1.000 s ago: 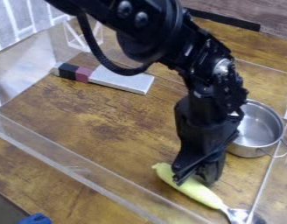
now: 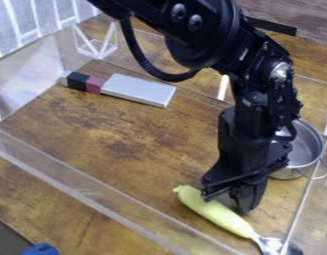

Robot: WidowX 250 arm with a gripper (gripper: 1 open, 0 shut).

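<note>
My gripper [image 2: 235, 191] is low over the wooden floor of a clear-walled enclosure, at the lower right, its fingers shut with nothing visible between them. Just below it lies a pale yellow, elongated object [image 2: 214, 211], with a silver end [image 2: 270, 243] toward the bottom right corner. A metal pot [image 2: 306, 149] stands behind the gripper on the right, partly hidden by it.
A toy cleaver with a flat silver-grey blade and a dark handle [image 2: 137, 90] lies at the back left. The wooden floor [image 2: 113, 149] at the middle left is clear. Clear walls edge the space; a blue object [image 2: 39, 249] is at the bottom left, outside.
The arm has shifted slightly up and to the right, covering more of the pot. The yellow object looks unmoved.
</note>
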